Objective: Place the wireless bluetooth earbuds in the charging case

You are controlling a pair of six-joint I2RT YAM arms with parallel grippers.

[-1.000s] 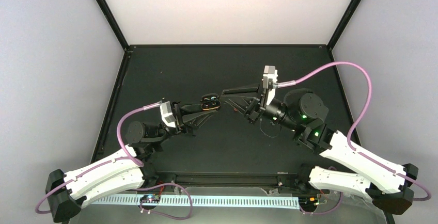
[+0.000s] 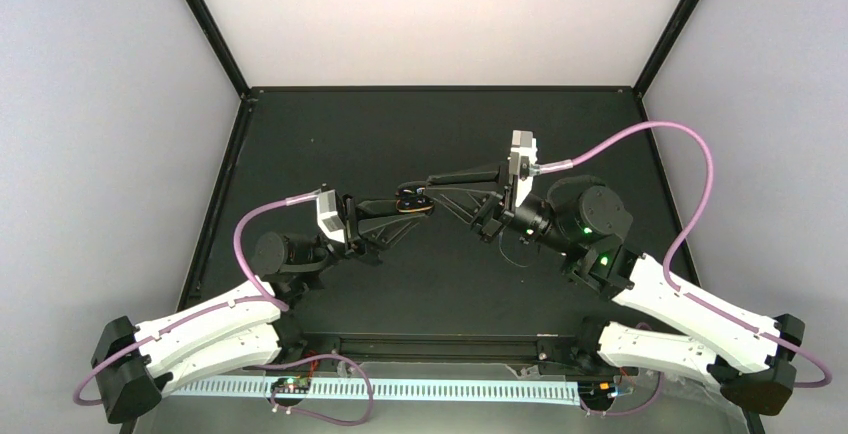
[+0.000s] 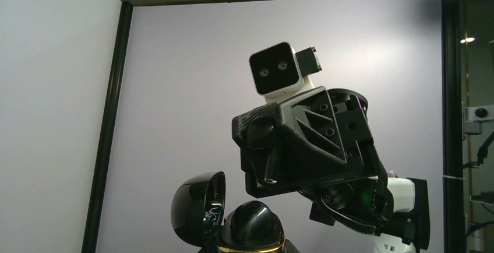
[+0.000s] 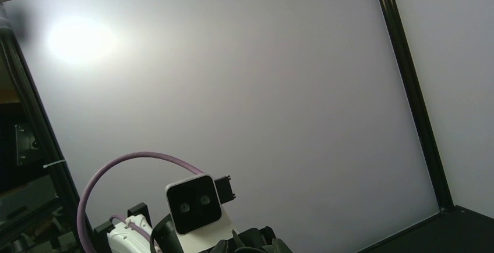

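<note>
A black charging case with a gold line (image 2: 412, 203) is held up by my left gripper (image 2: 415, 210), which is shut on it. In the left wrist view its lid (image 3: 189, 209) stands open beside the glossy rounded case body (image 3: 251, 227) at the bottom edge. My right gripper (image 2: 428, 186) reaches in from the right, its tips at the case in the top view. Between its fingers, the left wrist view shows a black earbud (image 3: 261, 133), stem down with a metallic tip, above and right of the case. The slots inside the case are hidden.
Bare black table (image 2: 430, 289) surrounds both arms, which meet above its middle. In the right wrist view, the left arm's camera (image 4: 194, 204) is close by; dark shapes at the bottom edge are hard to tell apart.
The left gripper has moved slightly right with the case, closing the gap to the right gripper's tips. The right gripper has barely moved and now overlaps the case in the top view.
</note>
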